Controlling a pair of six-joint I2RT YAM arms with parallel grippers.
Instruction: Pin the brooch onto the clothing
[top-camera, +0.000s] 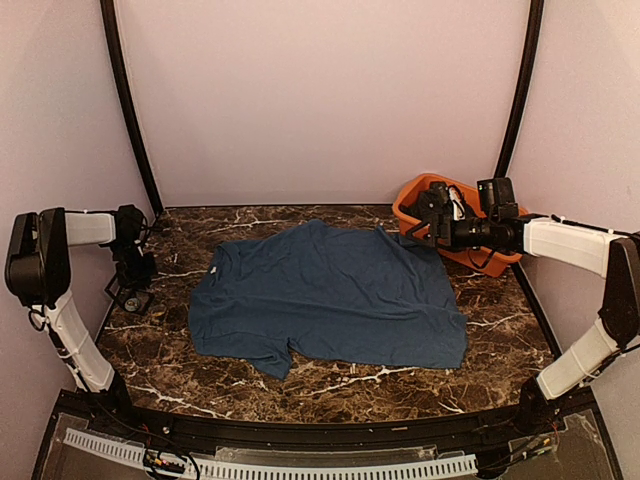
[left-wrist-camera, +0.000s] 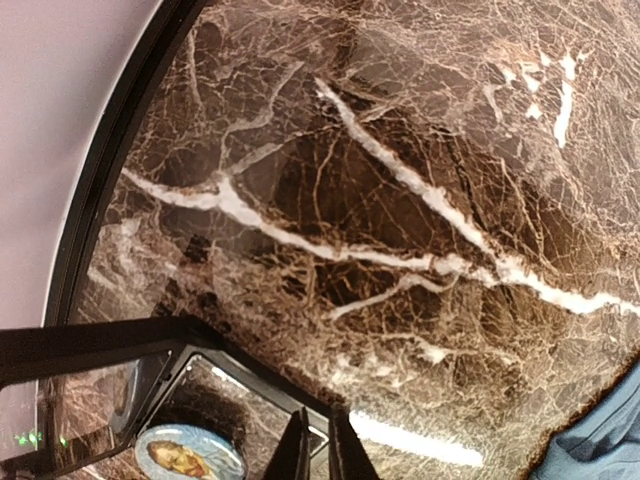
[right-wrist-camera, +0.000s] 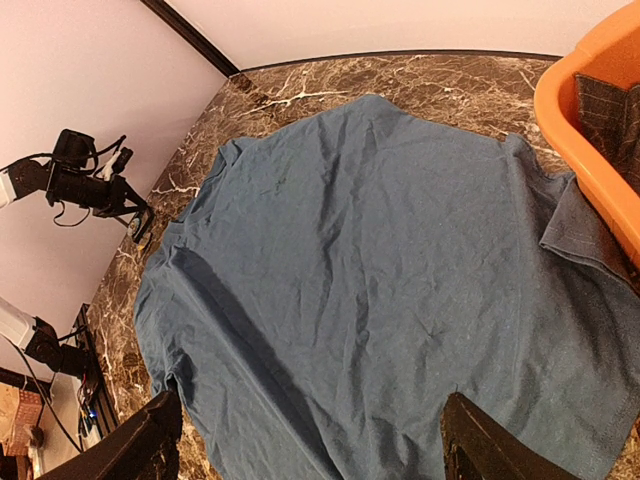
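A blue garment (top-camera: 328, 295) lies spread on the marble table. At the far left my left gripper (top-camera: 135, 277) is down by a black-framed holder (left-wrist-camera: 250, 370) with a round picture brooch (left-wrist-camera: 188, 450) lying in it. In the left wrist view the fingertips (left-wrist-camera: 295, 445) are close together at the holder's rim; what is between them is too small to tell. My right gripper (top-camera: 435, 232) hangs at the orange bin above the garment's right back corner; in the right wrist view its two fingers stand apart with only cloth visible below.
The orange bin (top-camera: 505, 265) with dark items stands at the back right, next to the garment. Bare table (top-camera: 300, 396) shows along the front and between the holder and the garment. Walls enclose the left, back and right sides.
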